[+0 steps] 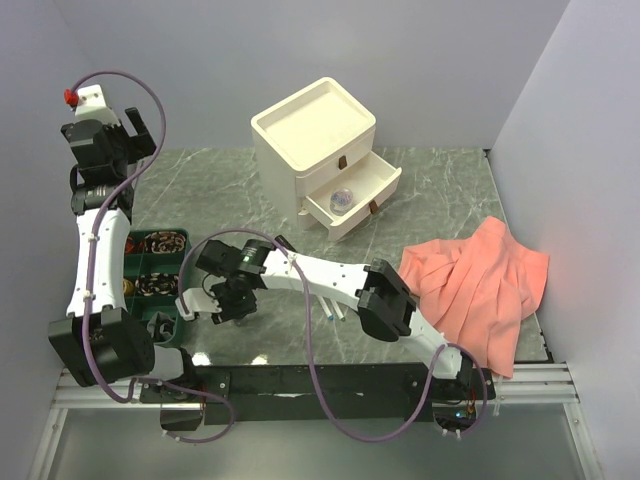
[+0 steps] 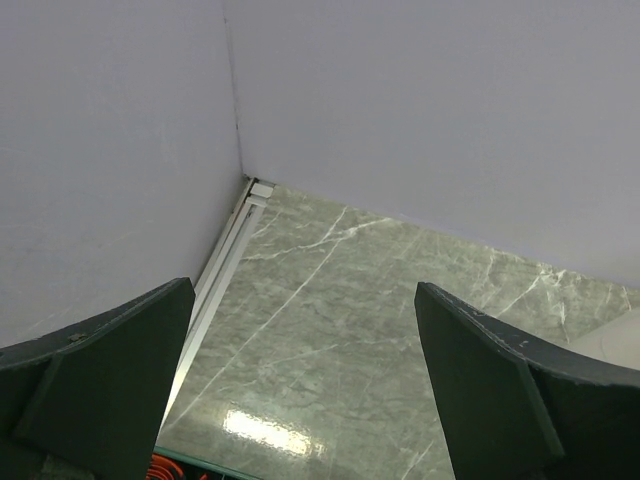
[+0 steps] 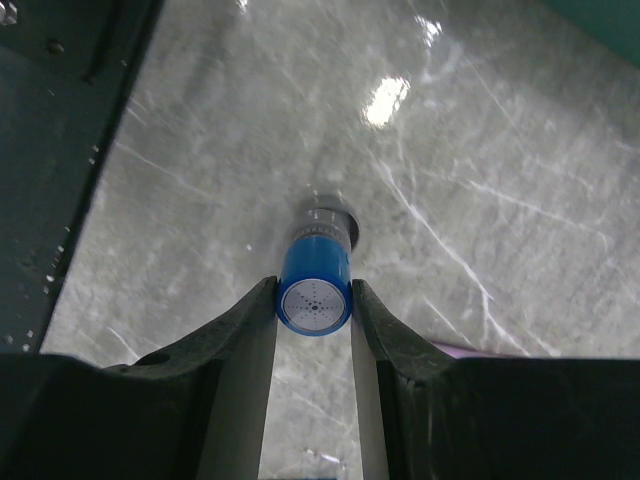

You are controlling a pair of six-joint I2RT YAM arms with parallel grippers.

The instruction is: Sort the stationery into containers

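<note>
My right gripper is shut on a blue cylinder [image 3: 316,270] with a grey, dotted round end; its lower grey part points down toward the table. In the top view the right gripper [image 1: 232,308] is over the front left of the table, hiding the cylinder. Up at the back left, my left gripper [image 1: 140,128] stands open and empty, its fingers [image 2: 110,375] wide apart in its wrist view. A green sectioned box [image 1: 180,260] holds coiled and dark items. Light pens [image 1: 337,308] lie partly beneath the right arm.
A white cabinet [image 1: 275,150] stands at the back with its drawer [image 1: 375,192] pulled out and a clear round item [image 1: 341,201] inside. Coral cloth [image 1: 480,280] covers the right side. The back left table surface is clear.
</note>
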